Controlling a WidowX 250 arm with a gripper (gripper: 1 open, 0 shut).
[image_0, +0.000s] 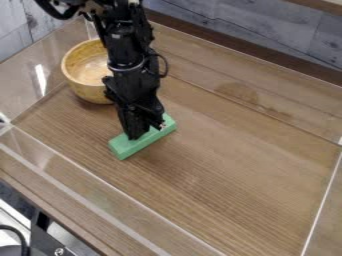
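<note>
My gripper (144, 126), at the end of the black arm reaching down from the top, is shut and sits low over a green rectangular block (134, 143) on the wooden table. Its tip overlaps the upper part of the block; whether it touches cannot be told. Nothing shows held between the fingers. Behind the arm, at the upper left, lies a tan bowl (86, 66), partly hidden by the arm.
The wooden table (241, 170) is clear to the right and in front. White lines run along it on the front left and right. Black cables lie off the table at the lower left.
</note>
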